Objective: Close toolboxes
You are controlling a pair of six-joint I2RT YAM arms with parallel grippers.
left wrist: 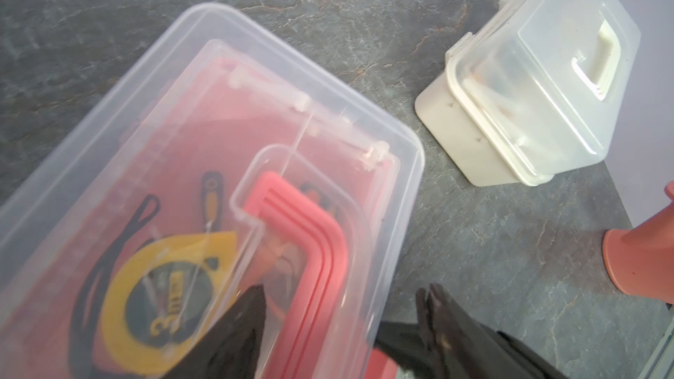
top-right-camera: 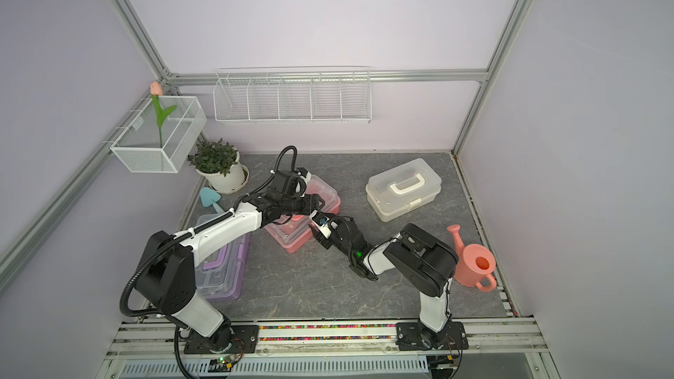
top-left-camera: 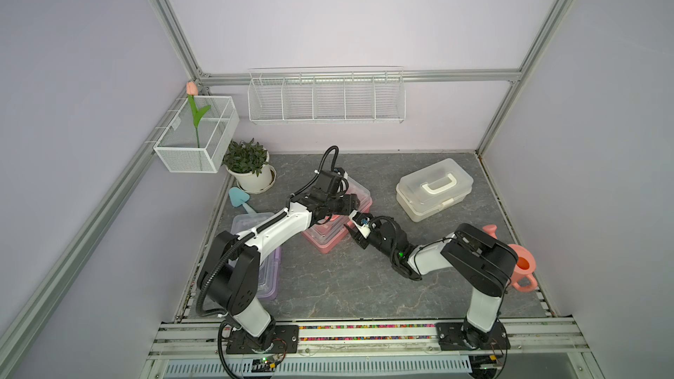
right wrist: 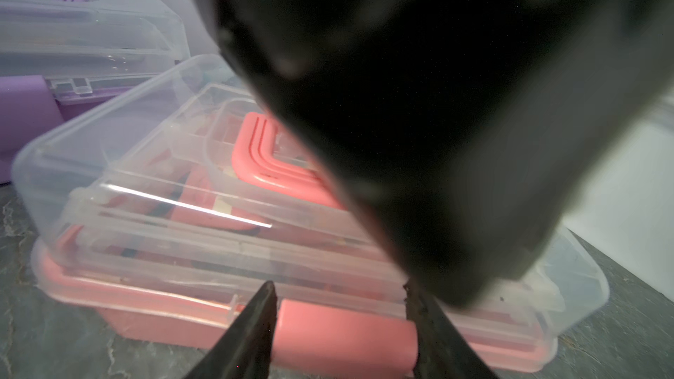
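A pink toolbox (top-left-camera: pixel 326 235) with a clear lid and pink handle (left wrist: pixel 316 259) sits mid-table, a tape measure (left wrist: pixel 168 301) inside. My left gripper is over its lid, fingers apart around the handle area. My right gripper is shut on the pink latch at the toolbox's front. A purple toolbox (top-right-camera: pixel 238 266) lies at the left, a white toolbox (top-left-camera: pixel 434 189) at the back right, both with lids down.
A pink watering can (top-right-camera: pixel 476 266) stands at the right. A potted plant (top-left-camera: pixel 245 175) and blue trowel (top-left-camera: pixel 238 196) are at the back left. The front middle of the table is clear.
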